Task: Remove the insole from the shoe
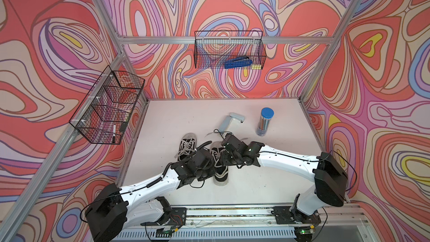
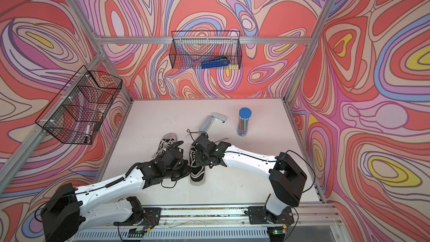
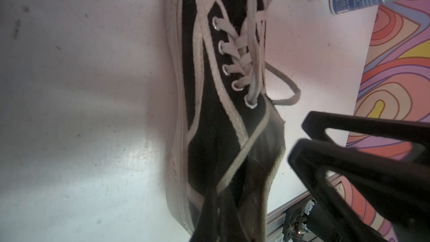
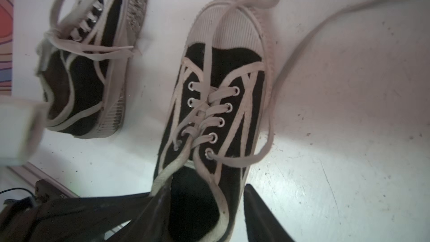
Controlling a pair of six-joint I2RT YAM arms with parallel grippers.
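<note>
The black-and-white shoe (image 1: 220,175) lies on the table, its toe (image 4: 230,31) pointing away from the arms. On its left side, my left gripper is shut at the collar edge, which appears pinched between the fingertips. Above the shoe's opening, my right gripper stands part open, its fingers (image 4: 259,215) spread over the two sides. Between them shows the dark opening (image 4: 192,206); I cannot make out the insole inside. Laces (image 4: 206,107) are still threaded through the eyelets, with long loose ends.
A second shoe (image 4: 89,62) lies to the left, partly behind the left arm. Further back are a grey-and-white tool (image 1: 235,117) and a clear jar with a blue lid (image 1: 266,114). The table's right side (image 1: 286,174) is largely clear.
</note>
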